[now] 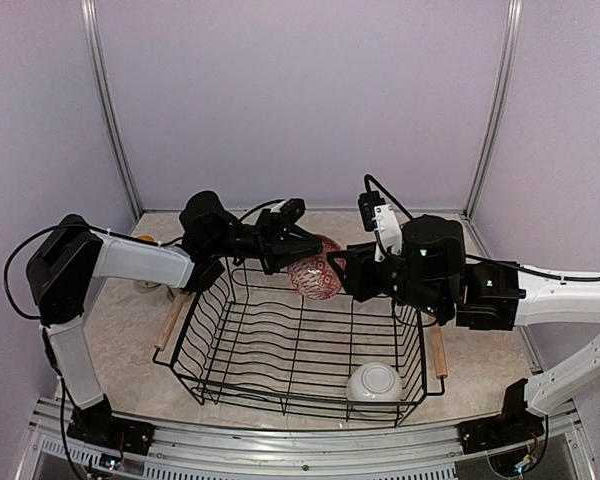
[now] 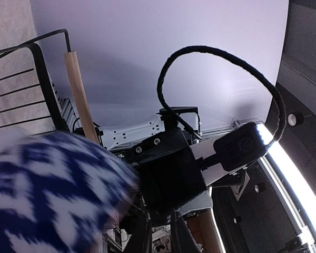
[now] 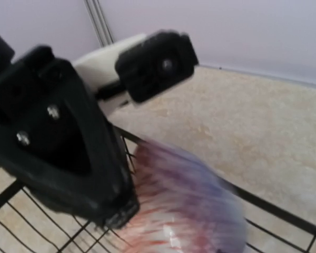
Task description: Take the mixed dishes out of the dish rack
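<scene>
Between the two grippers, above the rack's back part, is a patterned bowl [image 1: 317,275]. Its red inside faces the top view, while the left wrist view shows its blurred blue-and-white outside [image 2: 58,195]. My left gripper [image 1: 305,247] touches or overlaps the bowl's upper left edge; whether its fingers close on the rim cannot be made out. At the bowl's right side my right gripper [image 1: 342,276] has its fingertips spread apart, close to the bowl. The black wire dish rack [image 1: 300,345] still holds an upturned white bowl [image 1: 374,383] at front right.
Wooden handles [image 1: 438,350] stand at the rack's sides. Partly covered dishes sit on the counter left of the rack, behind the left arm. The rack's middle and left are empty. Both arms are close together over it.
</scene>
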